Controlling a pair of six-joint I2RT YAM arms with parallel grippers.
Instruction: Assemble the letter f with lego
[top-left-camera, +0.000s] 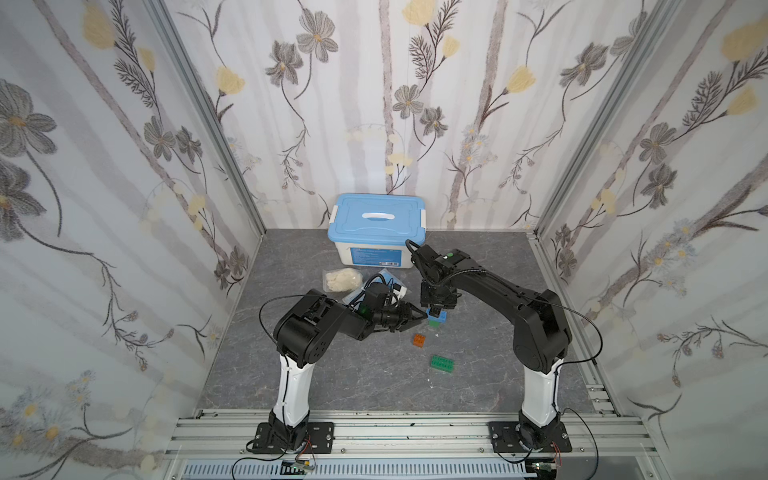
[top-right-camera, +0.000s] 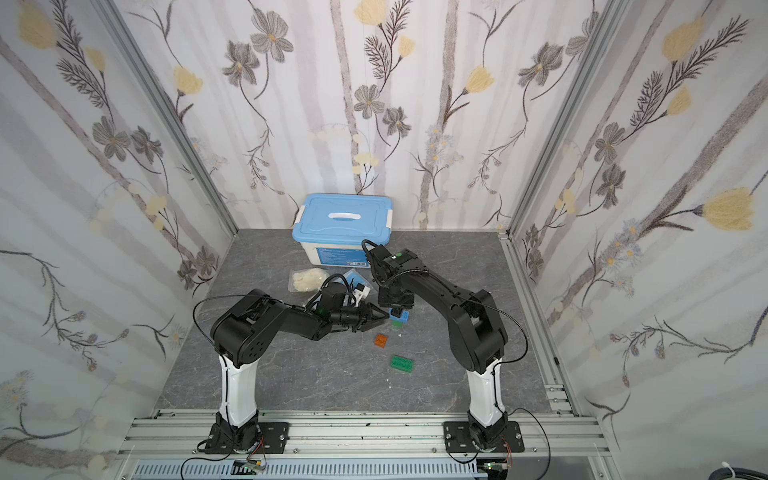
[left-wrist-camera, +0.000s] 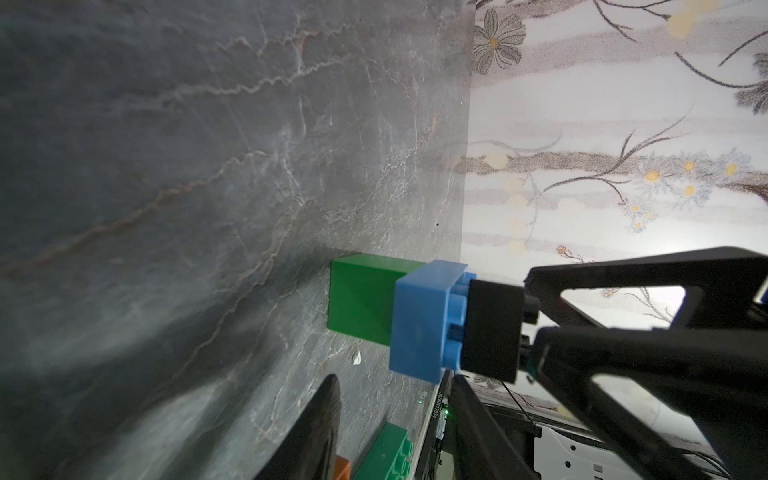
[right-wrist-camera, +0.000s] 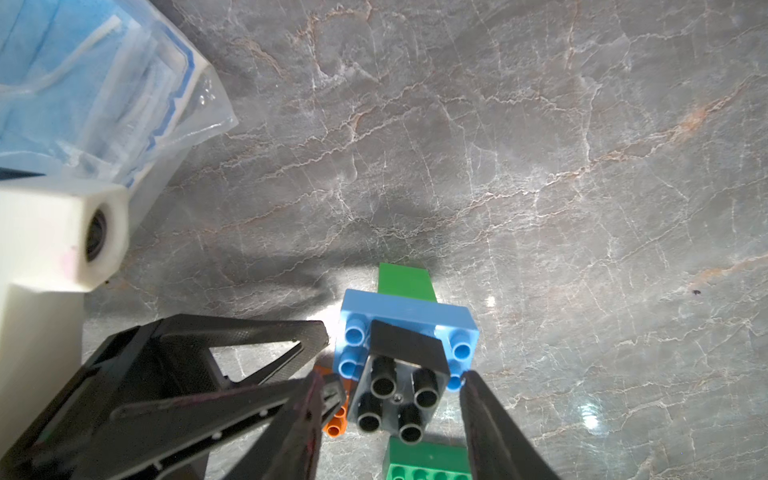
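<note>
A stack of a black brick (right-wrist-camera: 404, 352) on a blue brick (left-wrist-camera: 420, 320) on a green brick (left-wrist-camera: 360, 296) stands near the table's middle. My left gripper (top-left-camera: 414, 315) is beside it; in the left wrist view its fingertips (left-wrist-camera: 324, 384) are below the stack in the frame, and what lies between them cannot be made out. My right gripper hangs open over the stack. An orange brick (top-left-camera: 418, 340) and a long green brick (top-left-camera: 441, 362) lie nearer the front.
A lidded storage box (top-left-camera: 376, 216) stands at the back, with a bag of white material (top-left-camera: 344, 279) and a blue packet (right-wrist-camera: 104, 72) before it. The table's right part is clear.
</note>
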